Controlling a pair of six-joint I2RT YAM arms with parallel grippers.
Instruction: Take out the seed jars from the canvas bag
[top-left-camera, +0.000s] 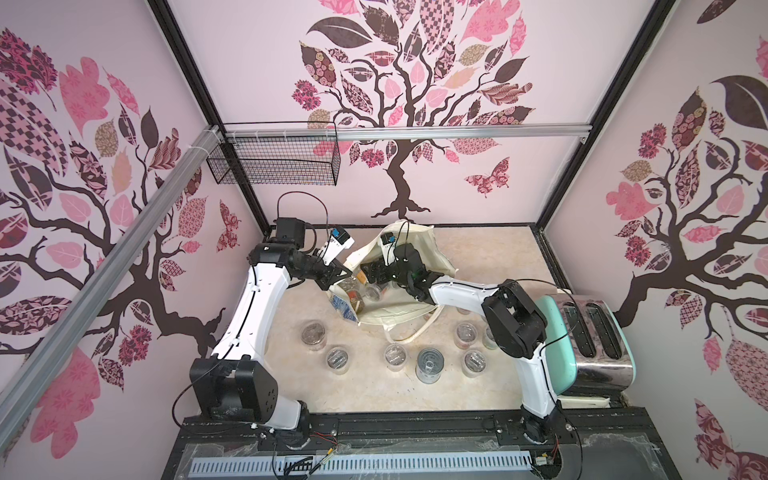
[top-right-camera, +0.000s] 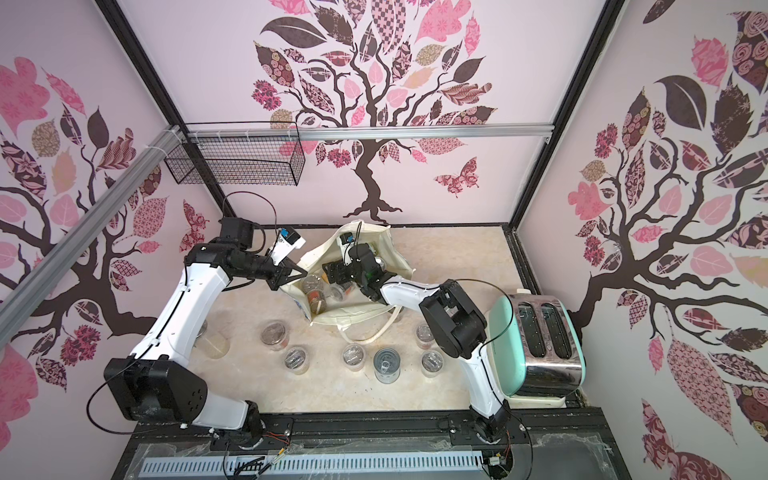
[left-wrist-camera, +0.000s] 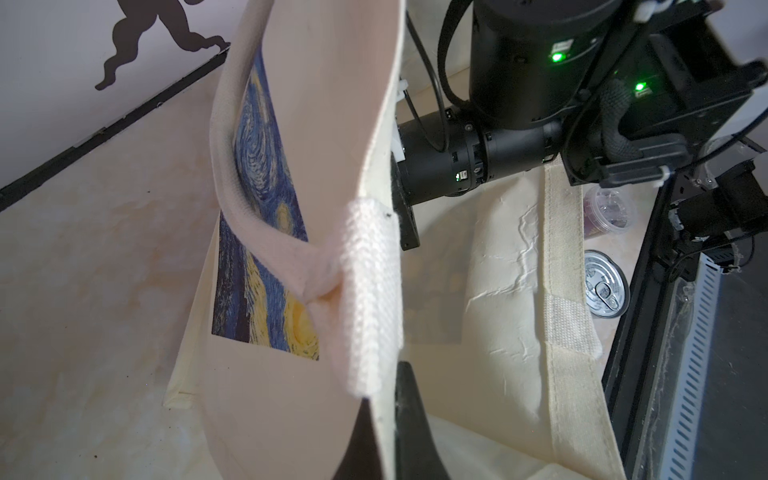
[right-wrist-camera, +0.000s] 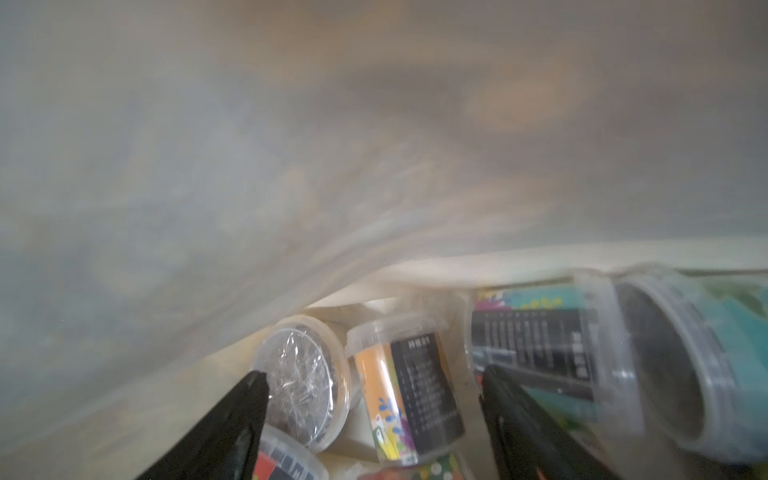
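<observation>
The cream canvas bag (top-left-camera: 408, 312) lies open at the table's middle. My left gripper is shut on its rim at the left side, the thin edge running between the fingers. My right gripper is inside the bag, part open, facing several jars lying in it: one with an orange and black label (right-wrist-camera: 408, 396), one with a clear lid (right-wrist-camera: 296, 380), others with dark labels (right-wrist-camera: 532, 352). Nothing is clearly held between the right fingers.
Several jars (top-left-camera: 337, 358) and a can (top-left-camera: 429, 364) stand along the front of the table. A mint toaster (top-left-camera: 564, 376) is at the right. The back right of the table is clear. A wire basket (top-left-camera: 272, 160) hangs at the back left.
</observation>
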